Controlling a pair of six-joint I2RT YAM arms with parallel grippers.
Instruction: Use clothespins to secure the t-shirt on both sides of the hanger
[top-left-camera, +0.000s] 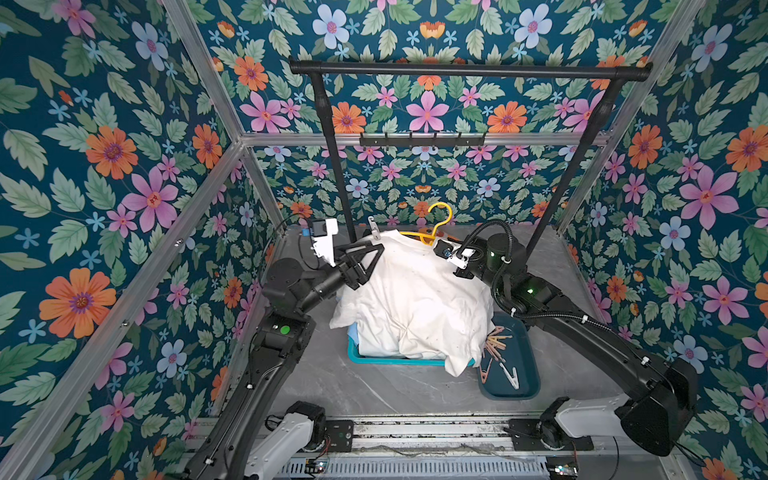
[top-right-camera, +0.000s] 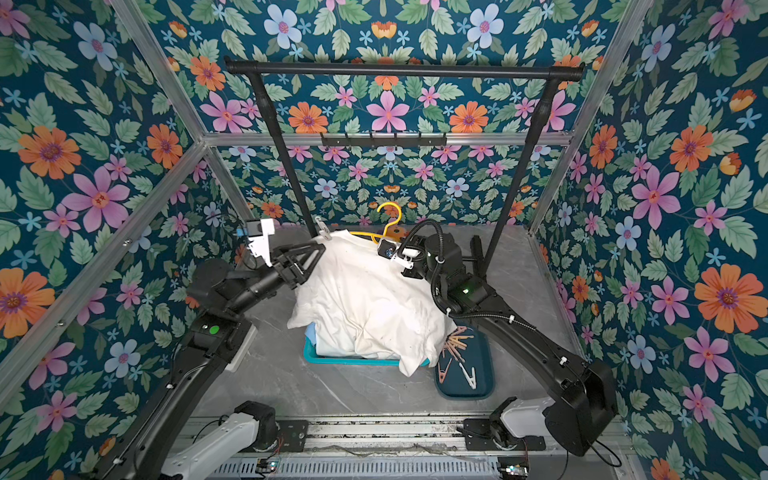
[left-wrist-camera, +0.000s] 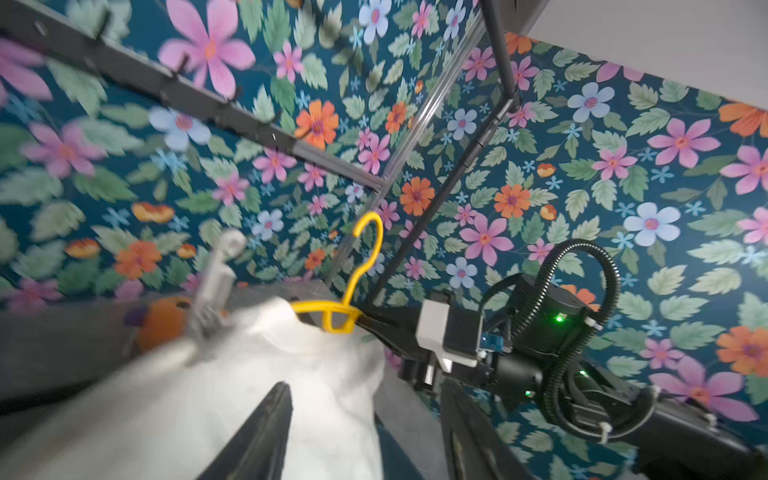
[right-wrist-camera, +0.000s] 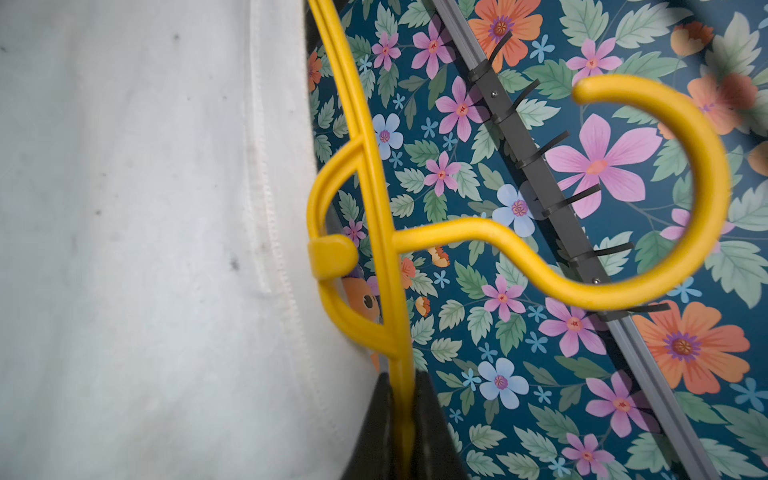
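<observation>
The white T-shirt (top-left-camera: 416, 296) drapes from the yellow hanger (right-wrist-camera: 704, 184), whose hook rises above the collar. A pale clothespin (left-wrist-camera: 208, 292) is clipped at the shirt's upper left edge, blurred in the left wrist view. My left gripper is open beside it, below and left of the clip, with nothing seen between its fingers. My right gripper is shut on the hanger's bar at the shirt's right side, holding it up.
A dark tray (top-left-camera: 516, 376) with several clothespins sits at the right front. A teal bin (top-left-camera: 400, 361) lies under the shirt. A black rack (top-left-camera: 472, 70) spans above, and an orange object lies behind the hanger.
</observation>
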